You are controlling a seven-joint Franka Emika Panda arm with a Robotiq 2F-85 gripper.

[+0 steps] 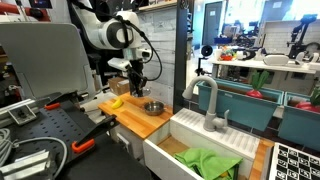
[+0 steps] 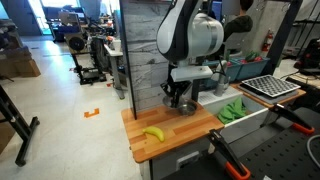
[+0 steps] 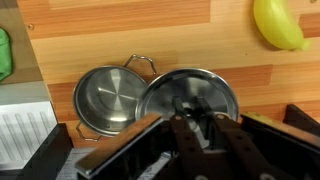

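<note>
In the wrist view, a steel pot (image 3: 108,96) with two wire handles stands uncovered on the wooden board, its inside empty. A round metal lid (image 3: 216,84) hangs beside it, overlapping the pot's rim in this view. My gripper is shut on the lid near its centre; the grip itself is dark and partly hidden by the fingers. From exterior view 1, my gripper (image 1: 138,86) is above the board, to the left of and higher than the pot (image 1: 153,109).
A yellow banana (image 3: 280,24) lies on the board, away from the pot. Beside the board is a white sink with a tall faucet (image 1: 211,100) and a green cloth (image 1: 208,163) in it. Bare wood (image 2: 178,148) lies between banana and pot.
</note>
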